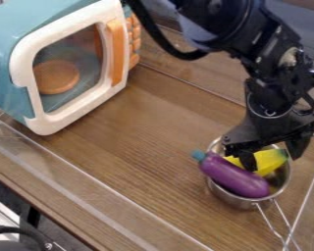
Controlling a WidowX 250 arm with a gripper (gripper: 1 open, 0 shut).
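A metal pot (250,200) with a wire handle stands at the lower right of the wooden counter. In it lie a purple eggplant (230,176) and, behind that, a yellow banana-like piece (267,161). My black gripper (269,147) is low over the pot, at the yellow piece. Its fingers partly hide the pot's back; whether they hold anything I cannot tell.
A toy microwave (44,44), teal and white, with an orange disc inside, stands at the upper left. The middle of the wooden counter (127,147) is clear. Clear rails run along the counter's edges.
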